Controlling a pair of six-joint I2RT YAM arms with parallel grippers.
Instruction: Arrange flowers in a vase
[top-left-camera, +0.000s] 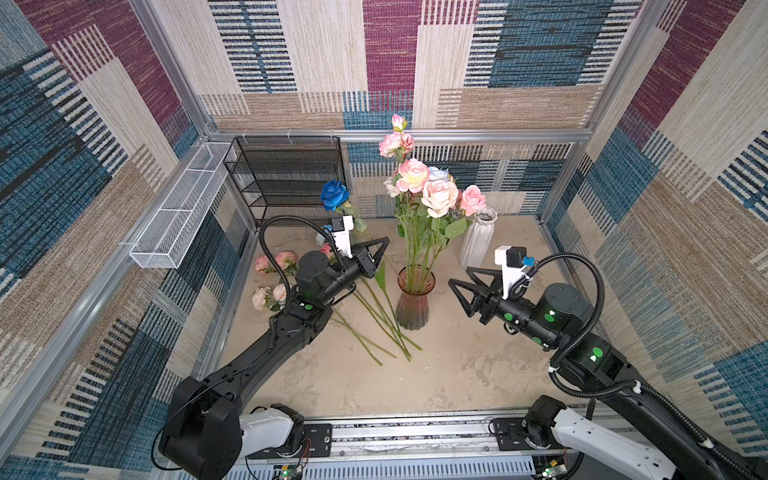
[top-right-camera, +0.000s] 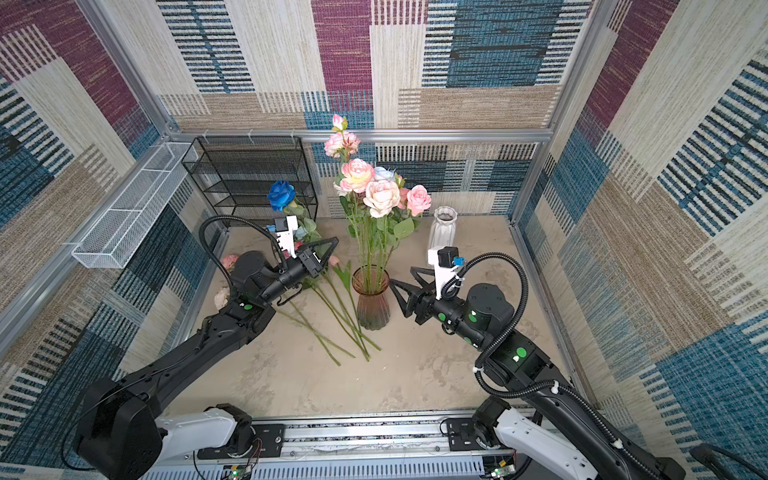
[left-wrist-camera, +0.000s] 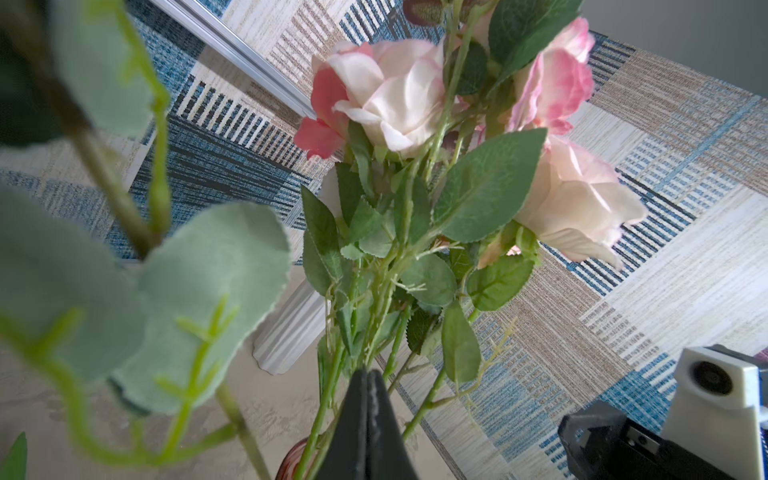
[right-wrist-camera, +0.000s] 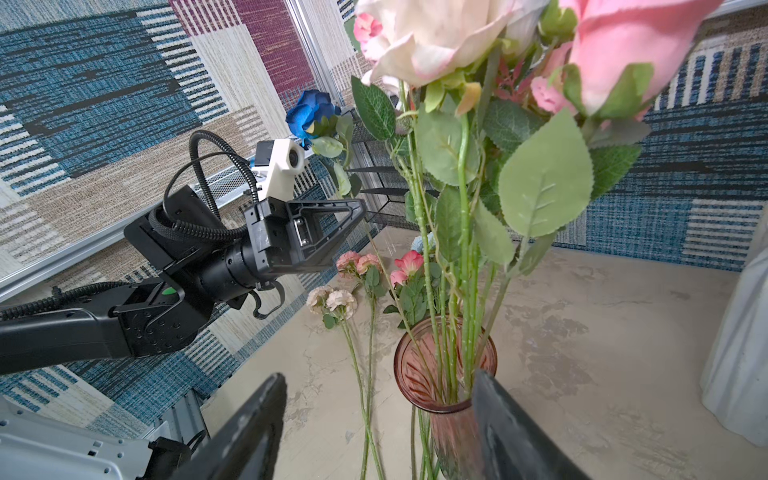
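Observation:
A reddish glass vase (top-left-camera: 413, 308) stands mid-table holding tall pink, cream and pale blue roses (top-right-camera: 381, 196). Left of it, my left gripper (top-left-camera: 382, 249) is raised, shut, its fingertips close to the stems; a blue rose on a leafy stem stands upright just behind it, and its leaves fill the near left of the left wrist view. Whether its stem touches the gripper I cannot tell. My right gripper (top-left-camera: 460, 285) stands open right of the vase, nothing between its fingers. More pink and cream flowers (top-left-camera: 280, 292) lie on the table at left, stems toward the front.
A white ribbed vase (top-left-camera: 478, 244) stands behind at the right. A black wire rack (top-left-camera: 284, 168) is at the back left, a white wire basket (top-left-camera: 172, 224) on the left wall. The front middle of the table is clear.

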